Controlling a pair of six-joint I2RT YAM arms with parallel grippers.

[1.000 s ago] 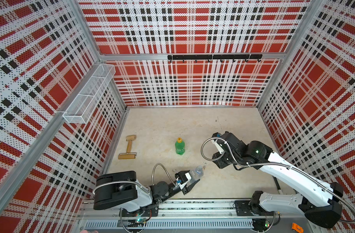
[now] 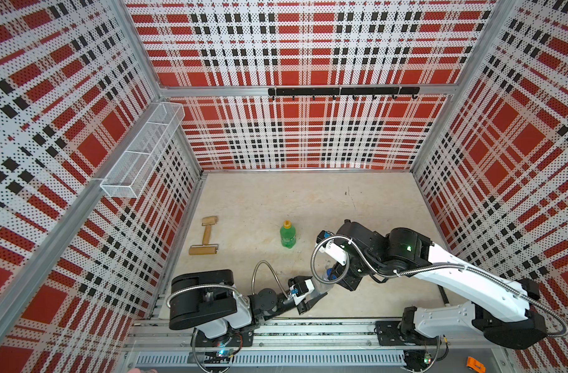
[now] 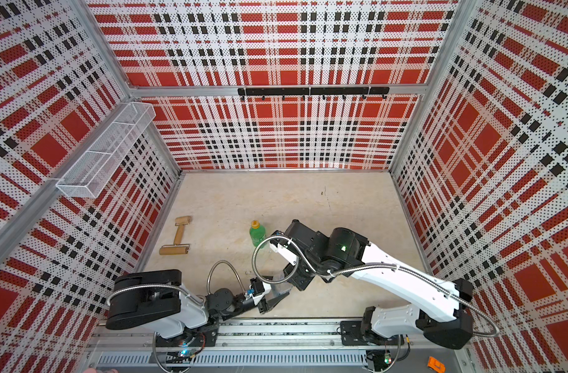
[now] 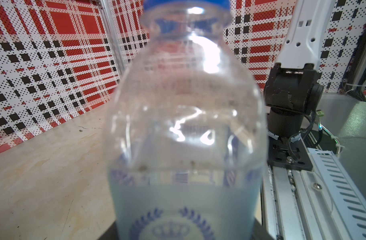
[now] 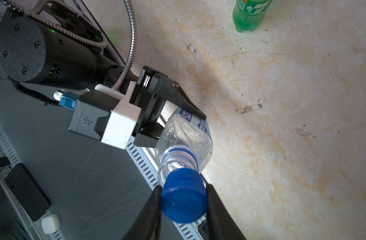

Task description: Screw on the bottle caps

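Observation:
A clear bottle (image 4: 187, 120) with a blue-printed label fills the left wrist view. My left gripper is shut around its body and tilts its open neck (image 5: 178, 158) toward the right arm. Between the fingertips of my right gripper is a blue cap (image 5: 183, 202), both fingers against its sides. The cap overlaps the bottle mouth in the right wrist view. At the top of the left wrist view its blue edge lies just over the neck; whether the threads engage cannot be told. A green bottle (image 2: 287, 236) with a yellow cap stands upright on the table.
A wooden roller (image 2: 204, 241) lies on the left of the table. A white wire basket (image 2: 135, 164) hangs on the left wall. The back of the table (image 2: 265, 189) is clear. My two arms meet closely near the front edge.
My right gripper has moved left and toward the front with the blue cap, from apart to the bottle mouth. The left arm has shifted the clear bottle slightly right. The green bottle stayed still.

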